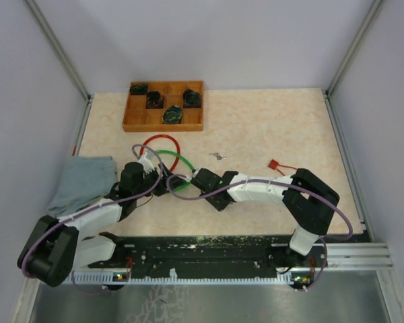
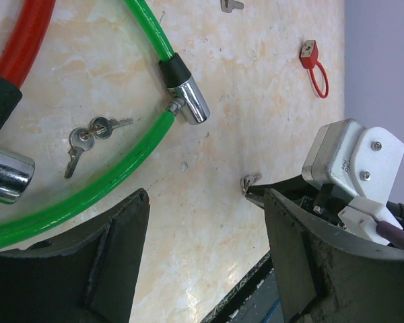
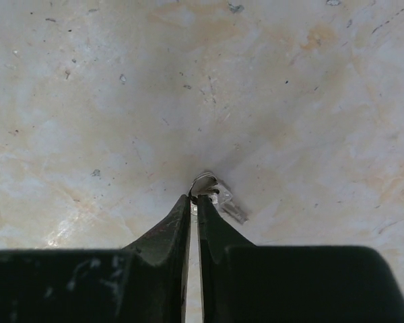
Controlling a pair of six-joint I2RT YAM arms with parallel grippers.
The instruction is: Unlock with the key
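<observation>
A small bunch of keys [image 3: 222, 200] with a ring lies on the table, right at the tips of my right gripper, whose fingers are nearly together over the ring; whether the ring is between them I cannot tell. My left gripper stands open over the table beside the green cable lock [image 2: 133, 155], with nothing between its fingers. The red cable lock [image 2: 23, 47] and a pair of keys [image 2: 81, 145] lie beside it. Another key [image 2: 230, 4] lies farther back, and a small red padlock [image 2: 310, 54] with a loop is on the right.
A wooden tray [image 1: 138, 118] with dark items stands at the back left. A grey cloth [image 1: 81, 185] lies at the left edge. The back right of the table is clear.
</observation>
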